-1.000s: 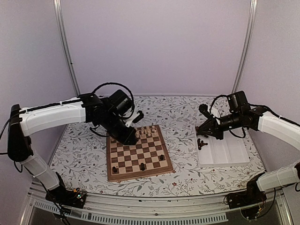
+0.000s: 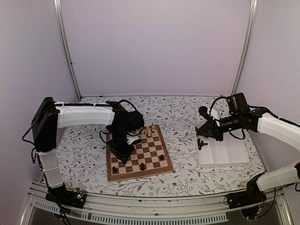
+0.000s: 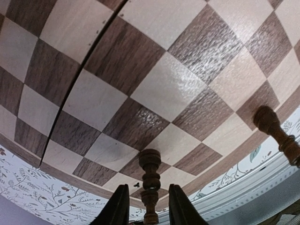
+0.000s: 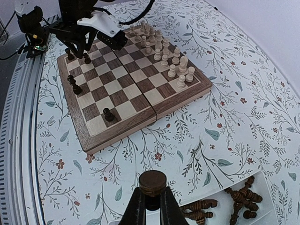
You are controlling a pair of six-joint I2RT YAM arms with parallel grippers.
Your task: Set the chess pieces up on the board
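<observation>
In the left wrist view a brown piece (image 3: pixel 150 161) is seen between the spread fingers of my left gripper, with gaps on both sides; whether its lower part belongs to a second piece behind it I cannot tell. That gripper is open, low over the front left of the chessboard (image 2: pixel 168 166). My right gripper is shut on another brown piece (image 4: pixel 152 182), its round end facing up, above the tray. Brown pieces also stand along the front, such as the near-corner one (image 4: pixel 108 114) and a tall one (image 4: pixel 75 85). Pale pieces (image 4: pixel 165 58) fill the board's far side.
The white tray (image 2: pixel 225 157) on the right holds several loose brown pieces (image 4: pixel 243 199) in one compartment. Floral tablecloth (image 2: pixel 183 178) lies clear between board and tray. A metal rail (image 2: pixel 159 201) borders the front.
My left gripper has come down and forward from over the pale pieces to the board's front left. The right arm has hardly moved.
</observation>
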